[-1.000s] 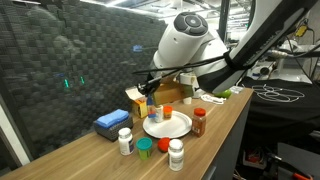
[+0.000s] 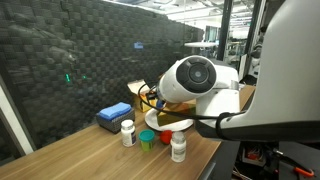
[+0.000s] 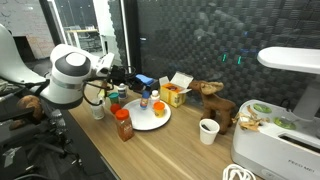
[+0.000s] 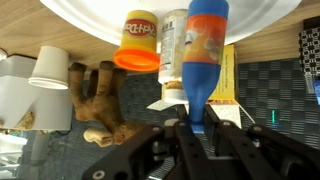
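Note:
In the wrist view an orange-and-blue object [image 4: 205, 40] runs down towards my gripper, its blue end between the fingers, which look shut on it. Behind it stand a white bottle with a white label [image 4: 172, 45] and a yellow tub with an orange lid [image 4: 138, 42], both on the white plate [image 4: 95, 12]. From the second exterior view, my gripper [image 3: 137, 89] is over the back of the plate [image 3: 150, 124]. In the first exterior view the arm covers much of the plate.
A yellow box [image 3: 175, 92], a brown plush moose [image 3: 210, 104] and a white cup [image 3: 209, 130] stand beside the plate. A red-brown jar [image 3: 124, 125] is close to its near edge. Small bottles [image 2: 128, 134] and a green cup [image 2: 147, 139] crowd the other side. Bare table [image 2: 70, 155] lies further left.
Over the last second the arm has come down and forward over the plate, towards the first exterior camera. It now hides the jar and most of the things on the plate there.

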